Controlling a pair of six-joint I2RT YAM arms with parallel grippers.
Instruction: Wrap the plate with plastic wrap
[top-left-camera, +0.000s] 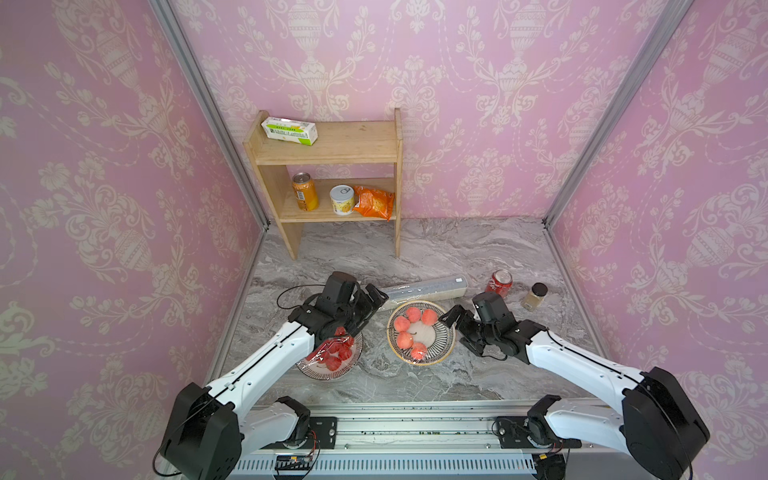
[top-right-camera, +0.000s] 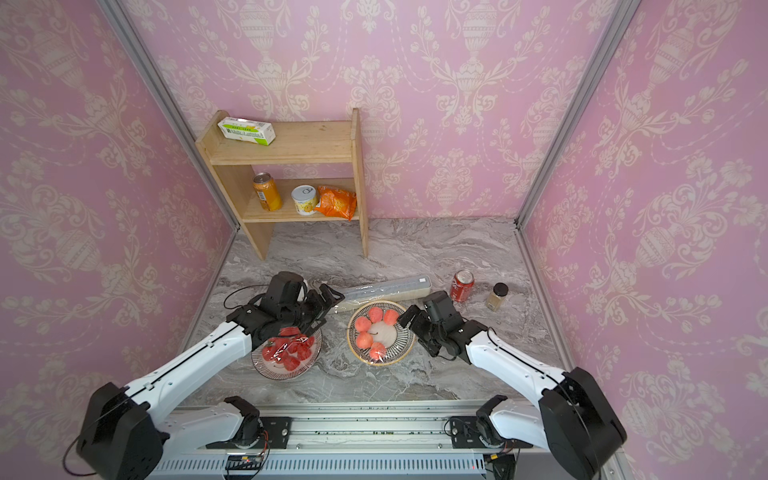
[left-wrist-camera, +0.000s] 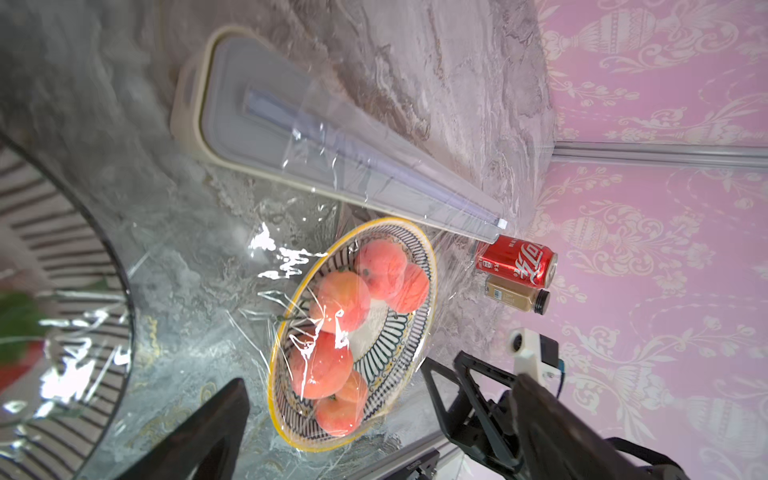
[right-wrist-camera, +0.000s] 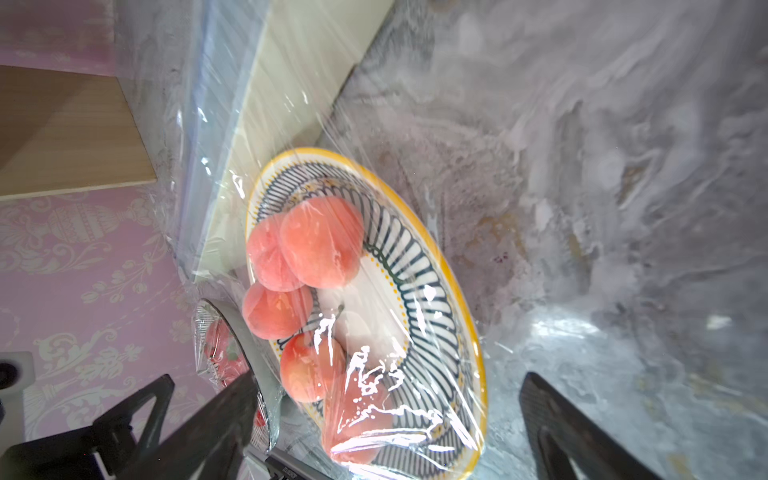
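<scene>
Clear plastic wrap (right-wrist-camera: 368, 384) lies over the plate of peaches (top-left-camera: 442, 352), its creases shining in both wrist views. It stretches from the long wrap dispenser (top-left-camera: 428, 289) just behind that plate. A second plate (top-left-camera: 357, 357), holding red fruit, stands to the left and also shows shiny film. Left of the dispenser's end, above the second plate's back edge, my left gripper (top-left-camera: 374, 308) is open and empty. My right gripper (top-left-camera: 464, 329) stands open at the peach plate's right rim, nothing between its fingers. The left arm partly hides the second plate in the top views.
A red can (top-left-camera: 499, 281) and a small dark-capped jar (top-left-camera: 534, 297) stand back right. Behind on the left is a wooden shelf (top-left-camera: 336, 152) with a can, a tin, an orange bag and a box. The back middle of the counter is clear.
</scene>
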